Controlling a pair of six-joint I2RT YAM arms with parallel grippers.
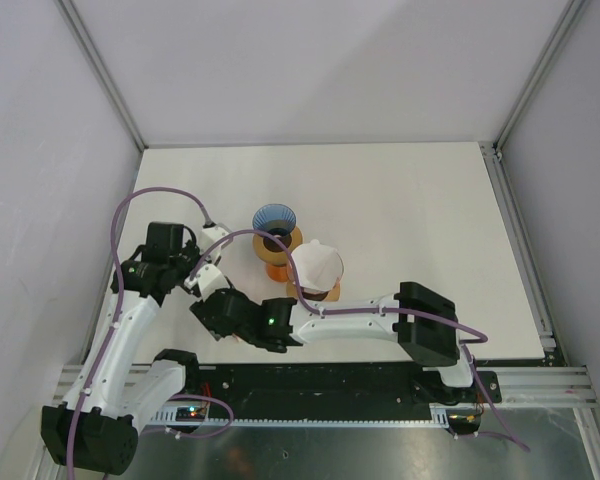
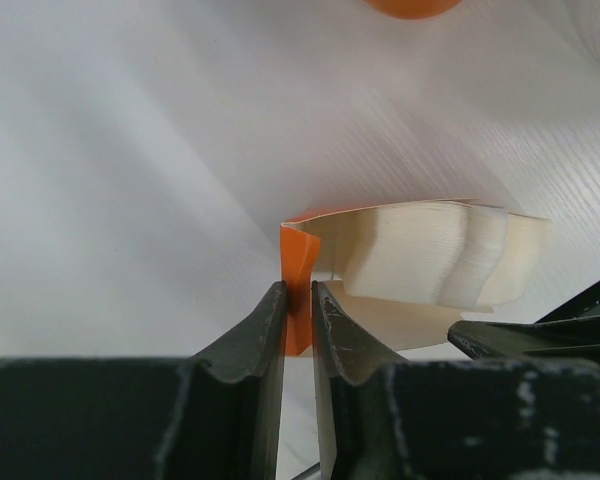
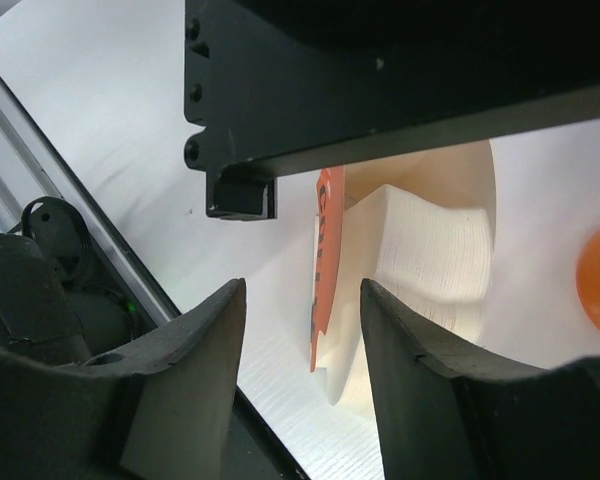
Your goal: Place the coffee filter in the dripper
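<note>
The open filter pack, with cream paper filters inside, is seen in both wrist views; its orange edge stands upright. My left gripper has its fingertips at that orange edge, close together; whether they grip it is unclear. My right gripper is part open, fingertips either side of the pack's orange edge, slightly below it in view. In the top view both grippers meet at the front left, hiding most of the pack. The dripper, orange with a wooden collar and blue ribbed top, stands at centre.
A white cone on a wooden stand sits right of the dripper. A clear vessel shows at the left wrist view's corner. The table's back and right are free. The front rail runs close under the right gripper.
</note>
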